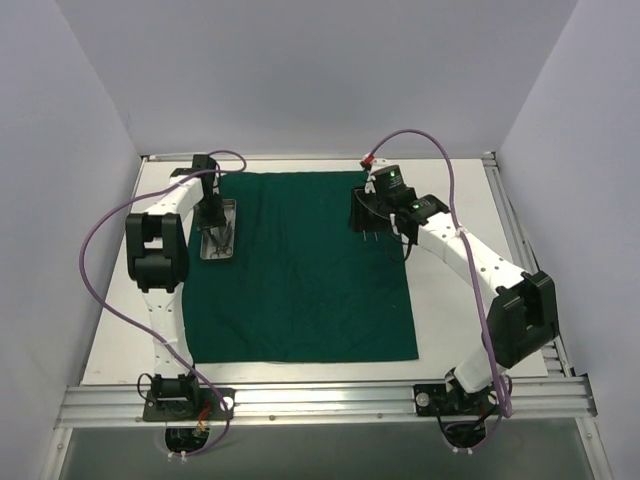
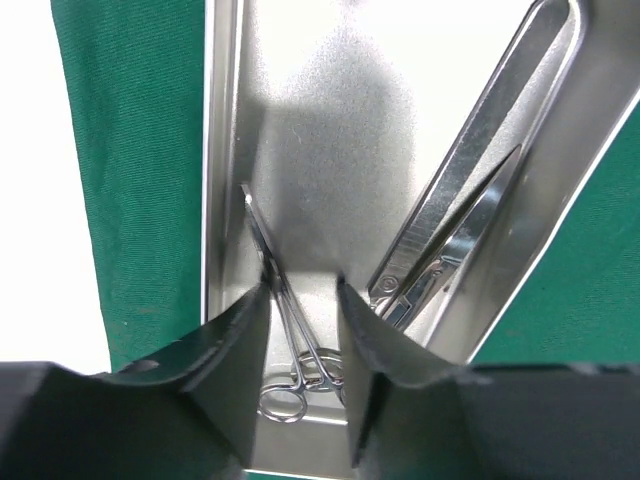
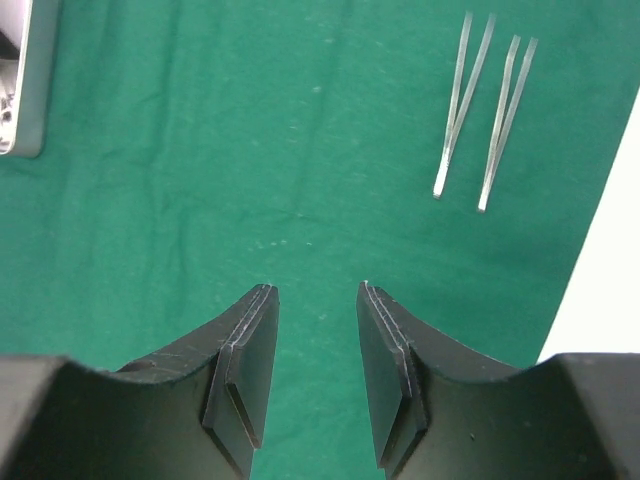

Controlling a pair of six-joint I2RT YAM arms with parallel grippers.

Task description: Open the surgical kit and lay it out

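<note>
A steel tray (image 1: 218, 245) lies on the left of the green cloth (image 1: 295, 280). In the left wrist view it holds scissor-like instruments (image 2: 283, 403) and long metal instruments (image 2: 430, 240). My left gripper is over the tray, part open, its fingertips near the ringed instrument; whether it touches is unclear. Two pairs of tweezers (image 3: 450, 125) lie parallel on the cloth at the right, seen in the right wrist view. My right gripper stands open above bare cloth near them, nothing between its fingers.
The middle and front of the cloth are clear. White table surface (image 1: 450, 300) borders the cloth. Grey walls surround the workspace, and purple cables arch over both arms.
</note>
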